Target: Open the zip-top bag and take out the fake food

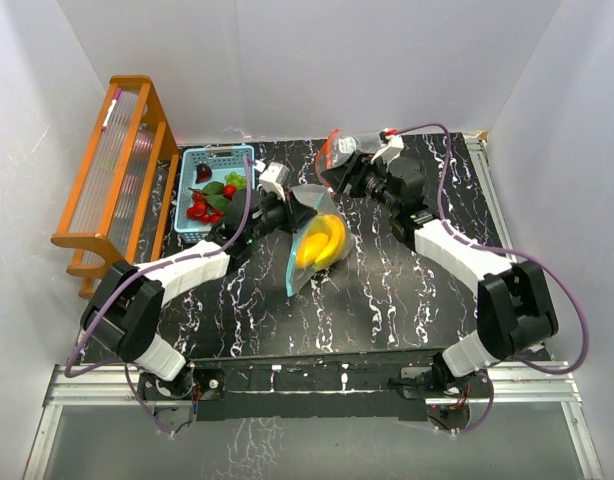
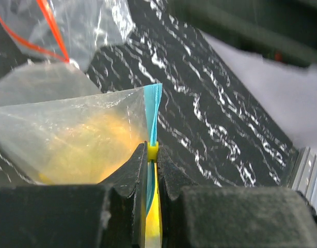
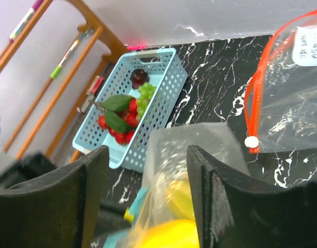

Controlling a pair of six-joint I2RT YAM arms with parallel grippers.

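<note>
The clear zip bag (image 1: 303, 251) with a blue top edge holds yellow bananas (image 1: 320, 241) inside it. My left gripper is shut on the bag's blue zip edge (image 2: 153, 111), its yellow slider between the fingertips. My right gripper (image 1: 350, 190) is apart from the bag, above and to its right in the top view. Its fingers (image 3: 200, 173) stand open over the bag in the right wrist view, with nothing seen gripped between them.
A light-blue basket (image 1: 184, 195) of fake fruit and vegetables stands at the back left, beside a wooden rack (image 1: 107, 175). Another clear bag with an orange-red edge (image 3: 255, 98) lies at the back. The table's front is clear.
</note>
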